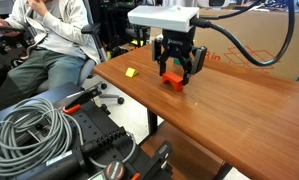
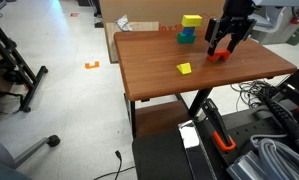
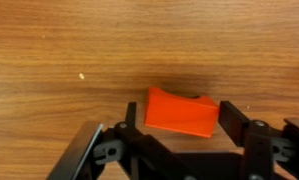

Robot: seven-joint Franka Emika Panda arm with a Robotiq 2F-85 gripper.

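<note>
A red-orange block (image 1: 173, 84) with a notched top rests on the wooden table under my gripper (image 1: 175, 77). In the wrist view the block (image 3: 181, 115) lies between the two dark fingers, and wood shows in a gap on the left. The fingers stand part open around it, not clamped. From the second exterior view, the block (image 2: 221, 55) is near the table's edge, partly covered by the gripper.
A yellow block (image 2: 184, 68) lies alone on the table. Behind the gripper stands a stack of a green, a blue and a yellow block (image 2: 192, 20). A large cardboard box (image 1: 249, 52) lines the far side. Much of the table (image 1: 239, 115) is bare.
</note>
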